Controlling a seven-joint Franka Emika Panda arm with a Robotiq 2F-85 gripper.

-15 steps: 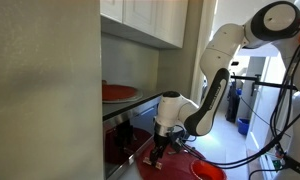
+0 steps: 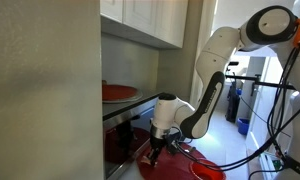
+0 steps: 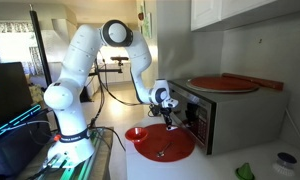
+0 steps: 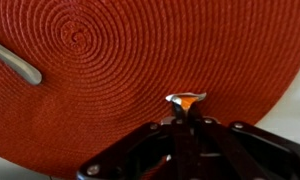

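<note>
My gripper [image 3: 170, 127] hangs low over the round red woven placemat [image 3: 150, 147], on its side nearest the oven. In the wrist view the dark fingers come in from the bottom and stand close together. A small shiny white-and-orange thing [image 4: 186, 100] shows right at their tips; whether they hold it or it lies just beyond them, I cannot tell. A silver utensil handle [image 4: 15, 62] rests on the mat at the left, apart from the gripper. A red bowl [image 3: 136, 134] is on the placemat's far left edge.
A toaster oven or microwave [image 3: 235, 108] stands close beside the gripper, another red mat [image 3: 239, 85] on its top. A small green thing [image 3: 245, 172] and a blue-topped thing [image 3: 286, 159] sit at the front right. White table lies bare in front of the placemat.
The arm's wrist has shifted very slightly left in exterior view 1. Its gripper stays low over the placemat, and the bowl has not visibly moved.
</note>
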